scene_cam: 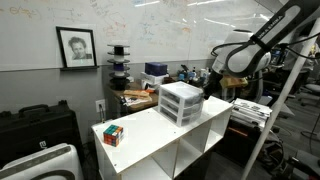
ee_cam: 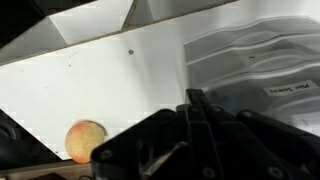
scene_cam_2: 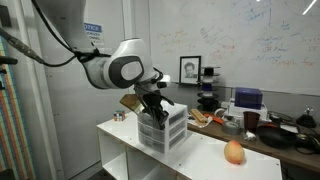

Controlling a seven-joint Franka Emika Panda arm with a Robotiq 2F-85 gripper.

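Note:
A white drawer unit (scene_cam: 182,103) with clear drawers stands on the white shelf top (scene_cam: 140,140). My gripper (scene_cam_2: 160,112) is at the unit's drawer side in exterior view 2, partly hidden by the arm. In the wrist view the gripper is shut, its dark fingertips together beside the drawer fronts (ee_cam: 245,55); nothing shows between them. One drawer front carries a white label (ee_cam: 290,88). Whether the fingertips touch the unit cannot be told.
A round orange-yellow fruit (scene_cam_2: 234,152) lies on the shelf top near the unit. At the other end sits a small multicoloured block (scene_cam: 113,135). Pots and boxes (scene_cam_2: 248,98) crowd the table behind. Bare shelf surface lies between the fruit and the drawers.

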